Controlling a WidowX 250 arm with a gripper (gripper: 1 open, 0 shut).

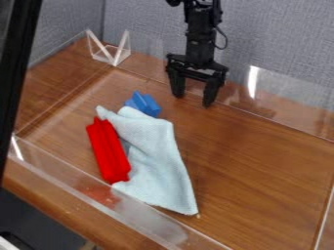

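My black gripper [196,86] hangs at the back middle of the wooden table, open, with no object seen between its fingers. In front of it and to the left lie a small blue object [143,104], a pale cloth [154,156] and a long red object [108,149] along the cloth's left side.
The wooden table [261,181] is mostly clear on the right and at the far left. Transparent walls run along its edges. A white wire-like holder [108,51] stands at the back left corner. Grey panels are behind.
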